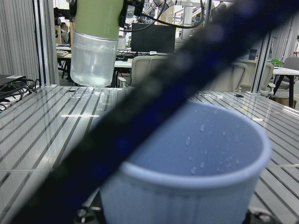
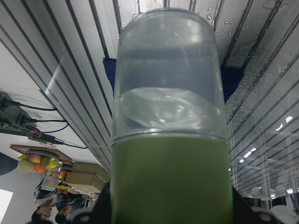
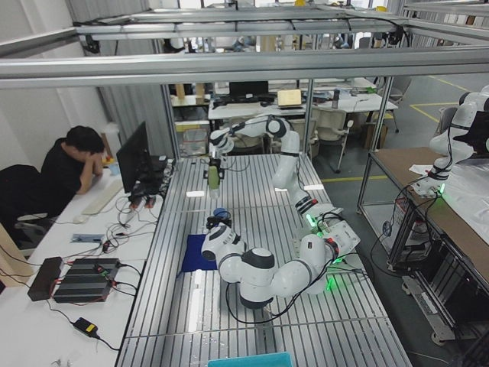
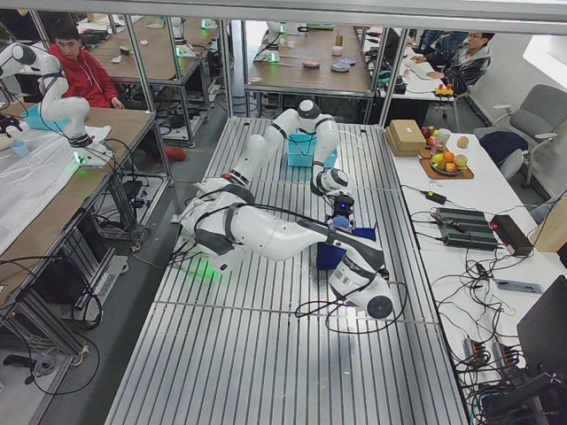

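Note:
A light blue cup with water drops inside fills the lower left wrist view; my left gripper is shut on it, above the dark blue cloth. A blurred dark strap crosses that view. My right gripper holds a green bottle with a clear lower part containing liquid, raised over the slatted table. In the right wrist view the bottle hides the fingertips and much of the cloth below. The bottle stands higher than the cup and farther back.
A teal bin sits at the near edge. White side desk carries power boxes, cables and a monitor, with a person seated there. Metal frame posts border the table. Wet drops lie on the slats.

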